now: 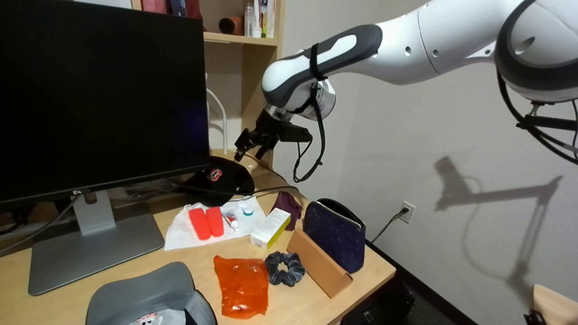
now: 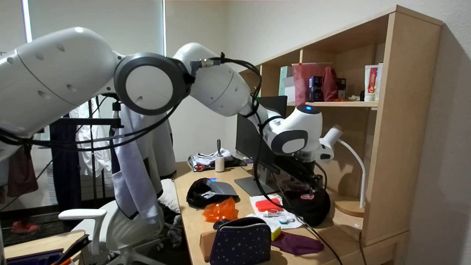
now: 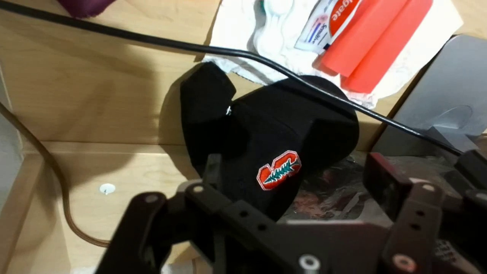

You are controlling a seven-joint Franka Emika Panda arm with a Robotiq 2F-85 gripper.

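A black cap (image 1: 231, 181) with a red-and-green tree logo lies at the back of the desk, beside the monitor. My gripper (image 1: 249, 155) is just above its rear part, pointing down. In the wrist view the cap (image 3: 260, 132) fills the middle, and its logo shows between the widely parted fingers of my open gripper. Nothing is gripped. Whether a fingertip touches the cap cannot be told. In exterior view 2, the dark gripper (image 2: 315, 182) partly overlaps the cap (image 2: 311, 209).
A black cable (image 3: 255, 55) runs across the cap's brim side. Close by stand the monitor (image 1: 103, 103) and the shelf's side panel (image 2: 404, 132). A white cloth (image 1: 179, 233) bears red cases (image 1: 207, 223) and toothpaste (image 1: 231, 221). A navy pouch (image 1: 334, 233) stands near the right edge.
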